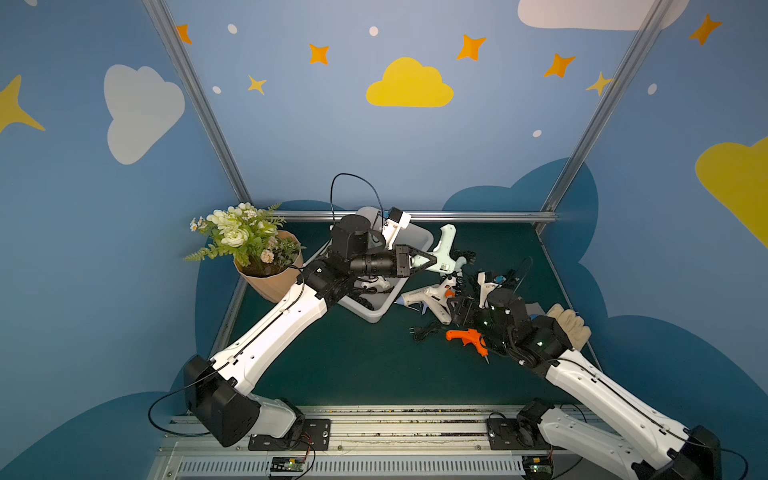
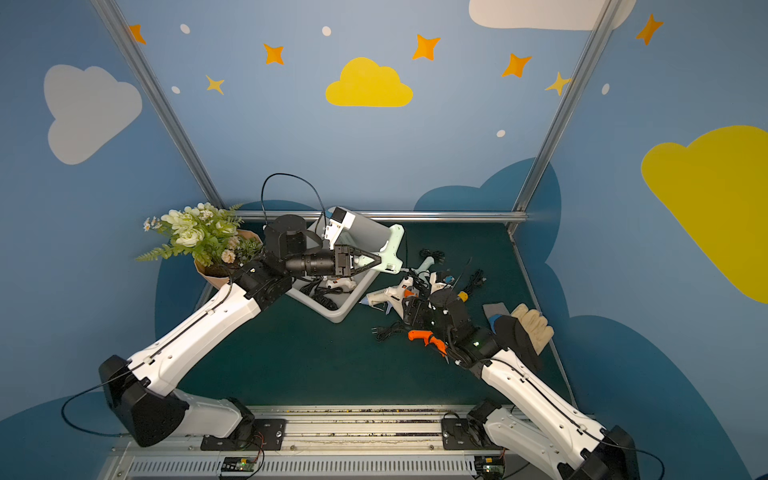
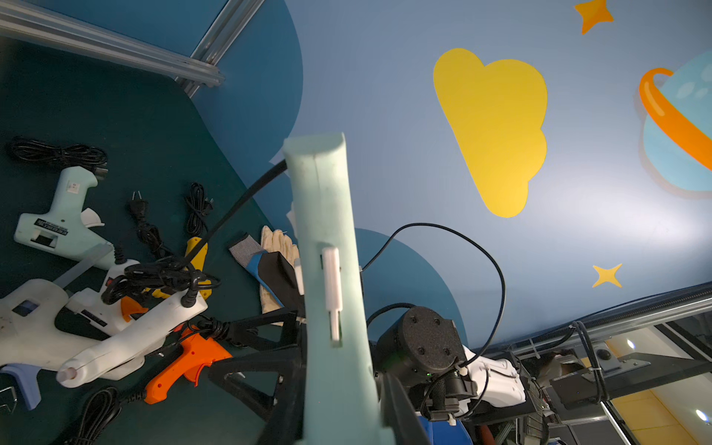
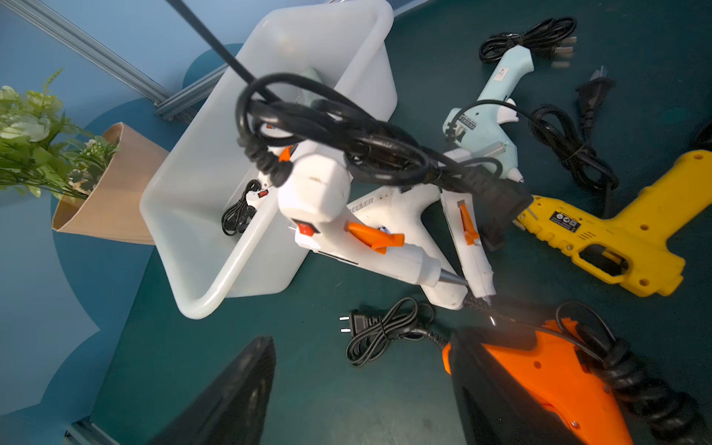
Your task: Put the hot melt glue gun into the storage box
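My left gripper (image 1: 428, 261) is shut on a mint-green glue gun (image 1: 442, 252), raised beside the storage box (image 1: 376, 316), past its right edge. In the left wrist view this glue gun (image 3: 330, 259) fills the middle, and its black cord runs down to a coiled bundle (image 3: 167, 274). The same bundle (image 4: 356, 144) hangs across the right wrist view. My right gripper stands open over the pile, its fingers apart with no object seen held. A white glue gun with an orange trigger (image 4: 385, 252) lies ahead of it, over another white gun (image 4: 396, 215).
An orange glue gun (image 4: 563, 378) lies by the right finger. A yellow gun (image 4: 623, 222) and a light-blue gun (image 4: 485, 126) are farther right. Gloves (image 2: 532, 328) rest at the right edge; a flower pot (image 1: 276, 276) stands left. The front table is clear.
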